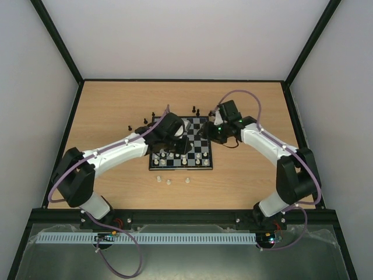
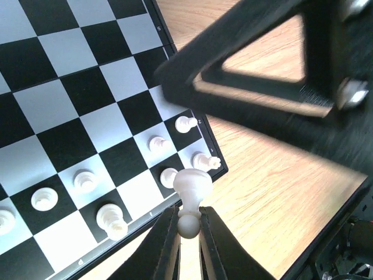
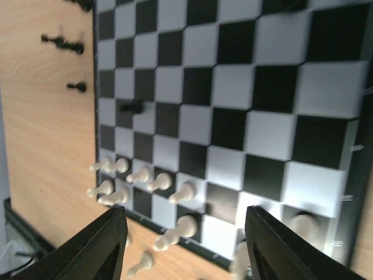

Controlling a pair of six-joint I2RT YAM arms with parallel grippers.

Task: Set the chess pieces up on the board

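Observation:
The chessboard [image 1: 198,166] holds white pieces along its near rows, such as a pawn [image 2: 44,199] and a taller piece [image 3: 178,232]. My left gripper is shut on a white piece [image 2: 192,188], held over the board's near right part. My right gripper is above the board's right side in the top view, its fingers apart with nothing seen between them gripped; board pieces show below and beyond. A black piece [image 3: 131,107] stands on the board.
Several black pieces [image 3: 73,45] stand on the wood table [image 1: 105,105] beside the board's far edges. A few white pieces [image 1: 187,180] stand off the near edge. The table's outer areas are clear.

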